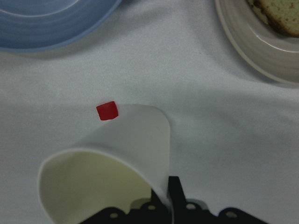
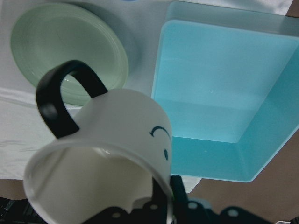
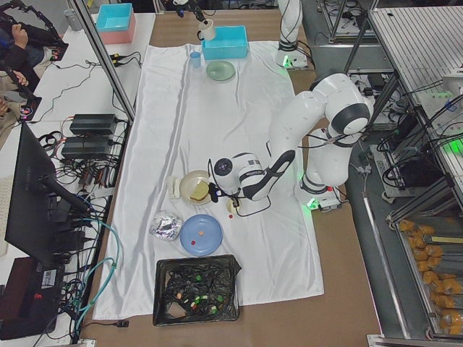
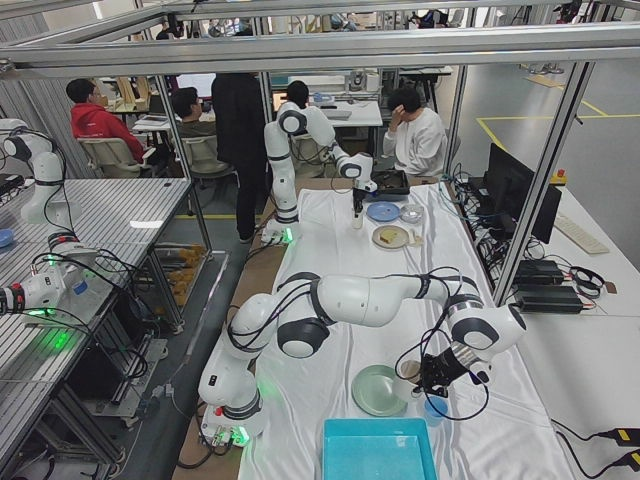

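Observation:
My left gripper is shut on a white cup (image 1: 133,135), held upright beside a small red piece (image 1: 107,110), with the blue plate (image 1: 51,39) and a plate (image 1: 243,51) holding bread (image 1: 275,11) nearby. My right gripper is shut on a white mug (image 2: 126,116) with a black handle (image 2: 51,109), raised above the table near the green plate (image 2: 42,37) and the cyan bin (image 2: 210,70).
A black lined tray (image 3: 195,289) and a foil-like bundle (image 3: 166,225) lie at one end. A small blue cup (image 3: 195,59) stands beside the cyan bin. The middle of the cloth is mostly clear.

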